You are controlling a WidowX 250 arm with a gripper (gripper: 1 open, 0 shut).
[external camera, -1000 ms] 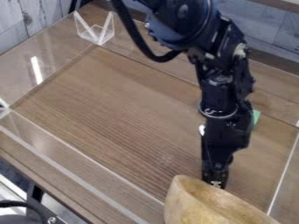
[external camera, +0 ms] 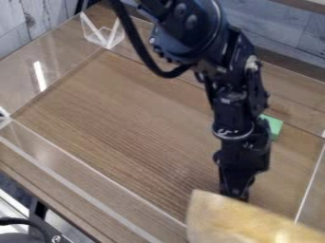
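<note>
My black gripper points down over the wooden table at the right side of the camera view, its fingertips low, just behind a beige object at the bottom edge. I cannot tell how far apart the fingers are or whether anything is between them.
A green object lies behind the gripper, partly hidden by it. A clear plastic piece sits at the back left corner. The left and middle of the table are otherwise bare. A blue-grey wall runs along the back.
My arm has shifted slightly left, away from the right edge. The beige object has moved slightly to the right.
</note>
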